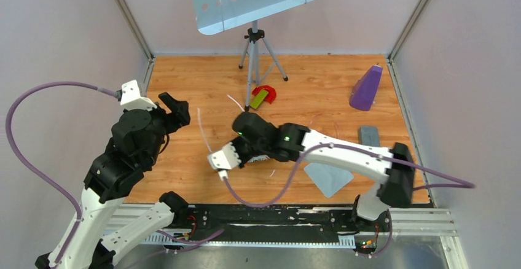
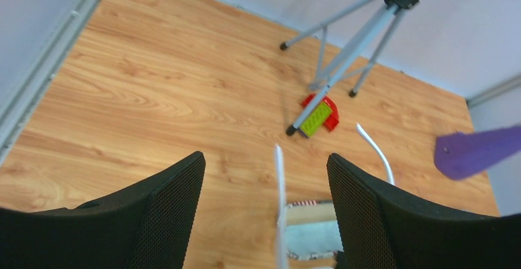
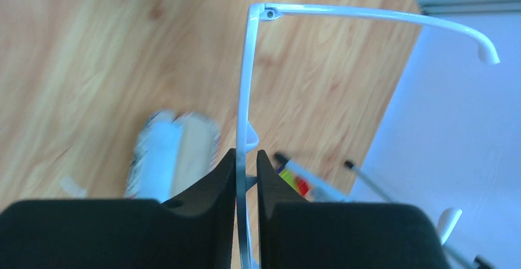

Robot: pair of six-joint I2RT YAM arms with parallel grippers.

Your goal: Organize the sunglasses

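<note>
White-framed glasses (image 3: 244, 78) are clamped at their front in my right gripper, which is shut on them. Both temples stick out unfolded; both (image 1: 203, 131) also show in the top view. In the left wrist view, the glasses (image 2: 281, 186) extend past and beyond my left gripper, its fingers open with nothing between them. An open case (image 3: 161, 158) with a light blue and beige inside lies on the wooden table, blurred; from above, the right arm covers most of it. No lenses can be made out clearly.
Behind stands a tripod (image 1: 255, 66) with a red piece (image 1: 270, 94) and a green block (image 1: 258, 99) at its foot. To the right are a purple object (image 1: 367, 89), a grey case (image 1: 369, 135) and a light blue cloth (image 1: 329, 180). The table's left side is clear.
</note>
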